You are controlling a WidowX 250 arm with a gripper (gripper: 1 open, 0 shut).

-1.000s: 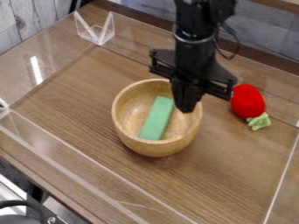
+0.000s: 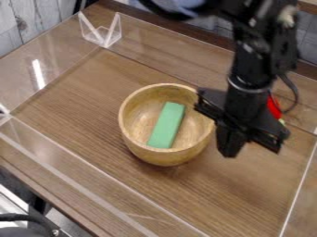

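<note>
The black gripper point(image 2: 225, 130) hangs over the table just right of a light wooden bowl point(image 2: 136, 116), its lower parts pointing down; it is shut, as far as shows, with nothing visible between its fingers. A green block point(image 2: 165, 125) lies inside the bowl. A red object point(image 2: 276, 107) is mostly hidden behind the arm at the right.
The wooden table point(image 2: 74, 139) is clear to the left and in front of the bowl. A small clear plastic holder point(image 2: 99, 28) stands at the back left, near the table's dark edge.
The gripper has moved right and toward the front, now covering most of the red object. The bowl and green block look unmoved.
</note>
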